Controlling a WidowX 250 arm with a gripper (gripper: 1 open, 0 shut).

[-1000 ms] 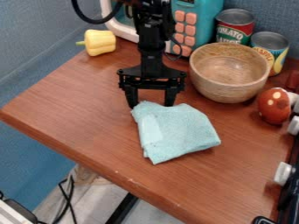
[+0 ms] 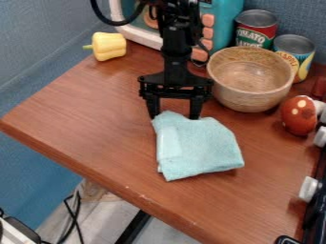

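Note:
A black gripper (image 2: pixel 174 107) hangs from the arm above the far end of a light blue cloth (image 2: pixel 195 148), its fingers pointing down at the cloth's back edge. Whether the fingers hold any of the cloth is hard to tell. The cloth lies folded and rumpled on the wooden table (image 2: pixel 90 124).
A wooden bowl (image 2: pixel 249 81) is right of the arm, with two cans (image 2: pixel 254 29) behind it. A red figure (image 2: pixel 298 116) and dark equipment line the right side. A yellow object (image 2: pixel 105 46) sits at the back left. The table's left is otherwise clear.
The gripper has moved slightly right, and the far edge of the cloth has shifted a little with it. The rest looks unchanged.

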